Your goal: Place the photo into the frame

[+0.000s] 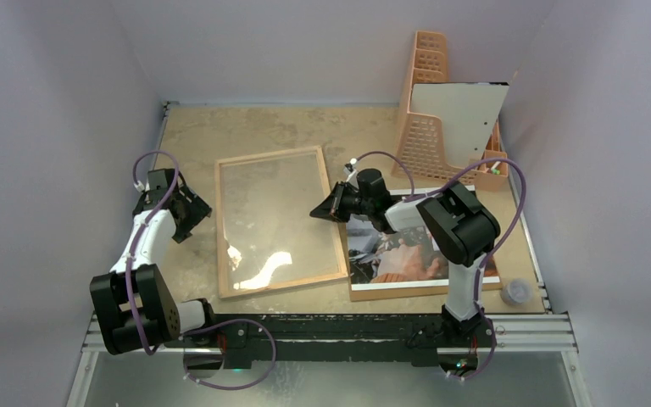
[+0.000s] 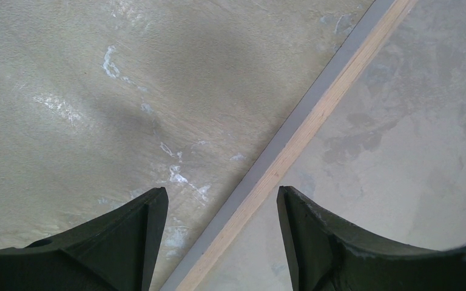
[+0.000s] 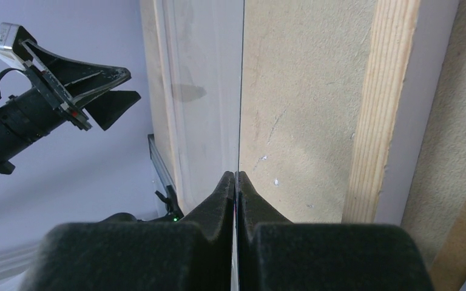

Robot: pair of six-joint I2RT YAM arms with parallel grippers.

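The light wooden frame (image 1: 220, 212) lies flat left of centre, with a clear sheet (image 1: 275, 203) across it that throws a bright glare. Over the frame's right side is my right gripper (image 1: 314, 214). In the right wrist view its fingertips are shut on the thin edge of the clear sheet (image 3: 209, 73), which stands up off the tabletop on that side, apart from the frame's wooden bar (image 3: 385, 109). The photo (image 1: 411, 263) lies right of the frame, partly covered by the right arm. My left gripper hangs open and empty above the frame's left bar (image 2: 291, 142).
A peach-coloured rack (image 1: 424, 140) holding a white board (image 1: 458, 114) stands at the back right. A small clear cup (image 1: 516, 292) sits at the front right. Behind the frame, the tabletop (image 1: 263, 127) is clear.
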